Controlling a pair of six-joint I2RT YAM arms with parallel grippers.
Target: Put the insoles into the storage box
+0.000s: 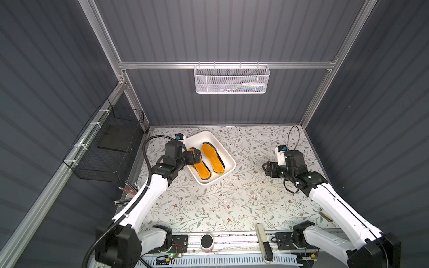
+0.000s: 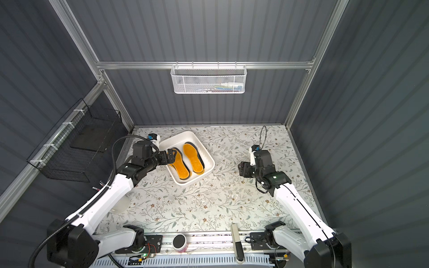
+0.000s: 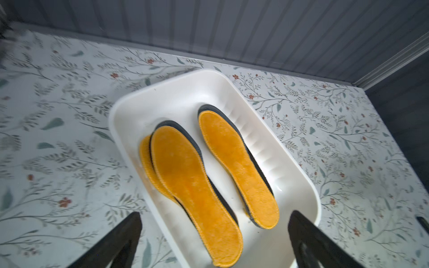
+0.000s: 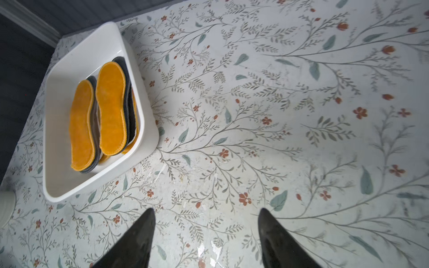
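Observation:
Orange insoles with dark undersides lie in the white storage box [image 3: 129, 129], which stands on the patterned table. In the left wrist view, the left insole [image 3: 192, 192] rests on top of another orange one [image 3: 147, 165], while the right insole [image 3: 241, 169] lies alongside. The right wrist view shows them stacked too, some lower edges peeking out. My left gripper is open above the near left side of the box, empty. Well to the right of the box, my right gripper stands part open over bare table, nothing between its fingers.
A white mesh basket [image 1: 232, 78] hangs on the back wall, and a black wire basket [image 1: 111, 143] on the left. A white cup [image 1: 207, 242] sits by the front rail. Table between box and right gripper is clear.

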